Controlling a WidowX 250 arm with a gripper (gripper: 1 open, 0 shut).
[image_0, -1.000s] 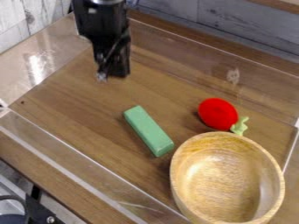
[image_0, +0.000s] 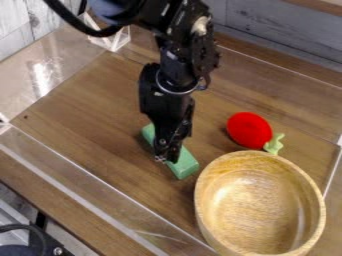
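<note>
A green rectangular block (image_0: 182, 164) lies on the wooden tabletop, near its middle. My black gripper (image_0: 167, 145) has its fingertips down over the upper part of the block, hiding some of it. Whether the fingers touch or grip it I cannot tell. A red vegetable-like toy with a green top (image_0: 249, 130) lies to the right, above a round wooden bowl (image_0: 261, 235) at the bottom right.
The left of the wooden table (image_0: 80, 120) is clear. Clear edging runs along the table's left and front sides, and a pale plank wall (image_0: 274, 35) stands at the back.
My gripper has come down from the upper part of the view onto the green block. The block, red toy and bowl look unmoved.
</note>
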